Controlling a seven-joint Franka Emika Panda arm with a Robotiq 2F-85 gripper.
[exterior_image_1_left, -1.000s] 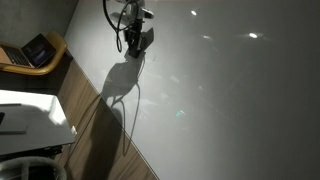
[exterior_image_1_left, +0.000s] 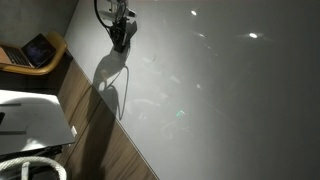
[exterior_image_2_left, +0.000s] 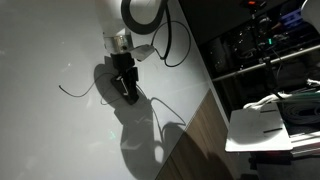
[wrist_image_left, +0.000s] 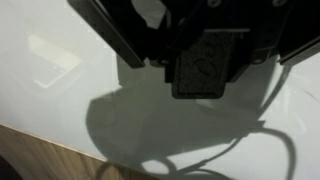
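Observation:
Over the pale, glossy surface (exterior_image_1_left: 200, 100) is my gripper (exterior_image_1_left: 121, 44), at the upper left in exterior view 1. Exterior view 2 has the gripper (exterior_image_2_left: 128, 88) close to the same surface, its shadow beside it. In the wrist view a dark, textured block (wrist_image_left: 200, 70) with a faint swirl mark sits between the dark fingers, which are shut on it. The block does not touch the surface. A thin dark line (exterior_image_2_left: 72, 95) curves left of the gripper; cable or drawn mark, I cannot tell which.
A wood-toned strip (exterior_image_1_left: 104, 125) borders the surface. Past it are a white table (exterior_image_1_left: 40, 118) and a laptop on a chair (exterior_image_1_left: 38, 50). Most of the pale surface is bare. Cable shadows (wrist_image_left: 240, 140) loop across it in the wrist view.
In exterior view 1 the gripper has moved left and slightly upward, toward the laptop side. Its shadow has shifted left with it.

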